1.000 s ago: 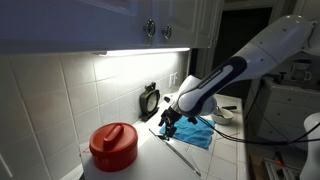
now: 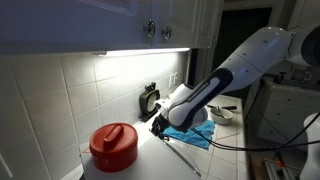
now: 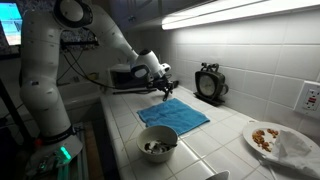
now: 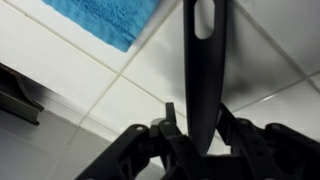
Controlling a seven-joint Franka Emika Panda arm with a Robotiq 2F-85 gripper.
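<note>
A black utensil handle (image 4: 204, 75) with an oval hole runs down the wrist view to between the fingers of my gripper. These fingers stand apart on either side of it, with a gap showing at the left; whether they touch it cannot be made out. In exterior view 1 my gripper (image 2: 158, 130) is low over the counter, right of the red lidded pot (image 2: 114, 147). A long thin utensil (image 2: 181, 155) lies on the counter in front of it. The blue towel (image 4: 112, 16) is at the upper left of the wrist view.
Beyond the arm stand a black upright object (image 2: 149, 101) by the wall and a bowl (image 2: 222, 116). Exterior view 2 shows a bowl with contents (image 3: 158, 143) by the towel (image 3: 172, 116) and a plate of food (image 3: 258, 146). White tile around the towel is clear.
My gripper has shifted left toward the red pot and a little lower in exterior view 1. The pot, towel and thin utensil look unmoved.
</note>
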